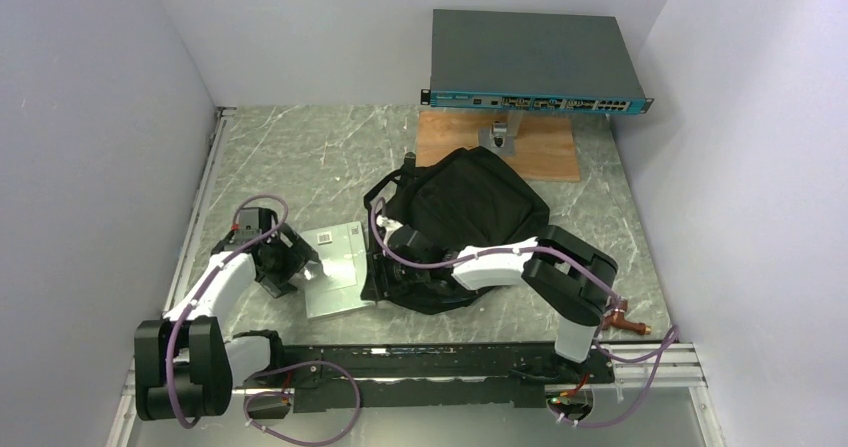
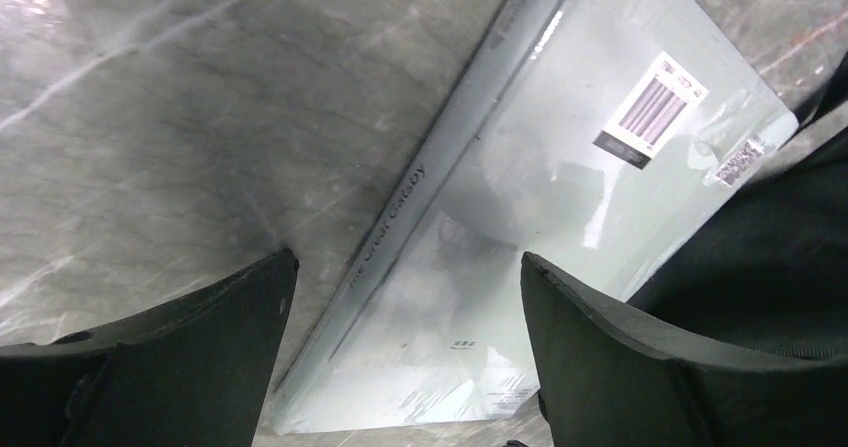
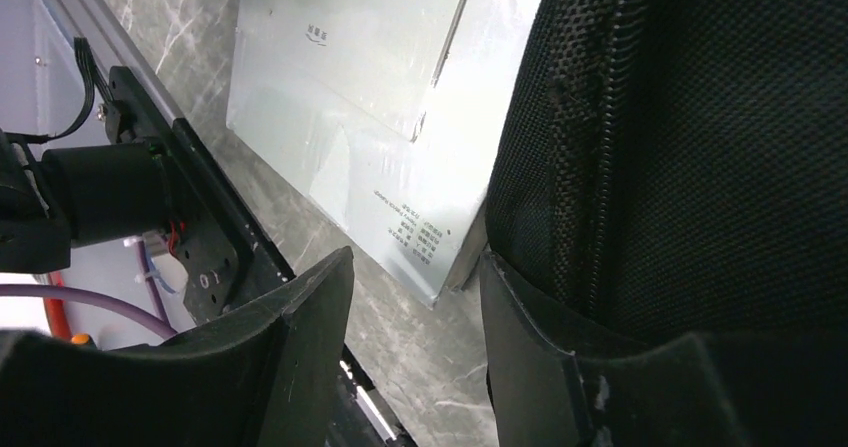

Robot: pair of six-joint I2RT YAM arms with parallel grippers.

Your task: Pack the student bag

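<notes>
A pale grey-green book (image 1: 337, 270) lies flat on the marbled table, its spine lettered and turned to the left in the left wrist view. Right beside it is the black bag (image 1: 470, 202), lying on the table; its edge with a zipper (image 3: 600, 157) meets the book's side. Above the book's spine side my left gripper stands part open, one finger over the bare table and one over the cover. My right gripper is open too, at the book's near corner by the bag edge, with that corner (image 3: 432, 292) showing between its fingertips. Neither gripper visibly grips anything.
A dark network switch (image 1: 530, 57) stands on a wooden base (image 1: 440, 147) behind the bag. The table's back left (image 1: 300, 157) is clear. A black rail (image 1: 440, 359) runs along the front edge, close to the book.
</notes>
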